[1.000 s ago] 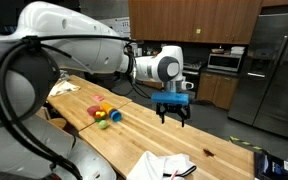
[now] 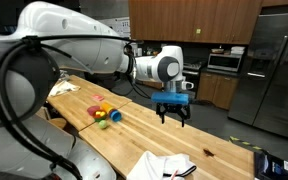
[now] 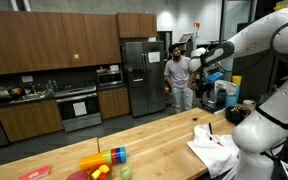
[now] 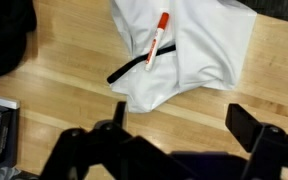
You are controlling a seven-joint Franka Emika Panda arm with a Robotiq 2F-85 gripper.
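Note:
Above the wooden table, my gripper (image 2: 172,112) stands open and points down, with nothing between its fingers. In the wrist view its two dark fingers (image 4: 242,122) are spread wide at the lower part of the picture. Below it lies a crumpled white cloth (image 4: 209,45), apart from the fingers. On the cloth rest a red-and-white marker (image 4: 157,42) and a black strip-like thing (image 4: 134,68), which I cannot identify. The same cloth (image 2: 156,167) shows near the front of the table in the first exterior view.
A multicoloured cylinder (image 3: 104,158), a red bowl (image 3: 78,175) and a green round thing (image 3: 125,173) stand toward the table's other end. A black object (image 2: 274,166) lies at the right edge. Bare wood (image 2: 134,135) stretches between. A person (image 3: 179,72) stands behind the table.

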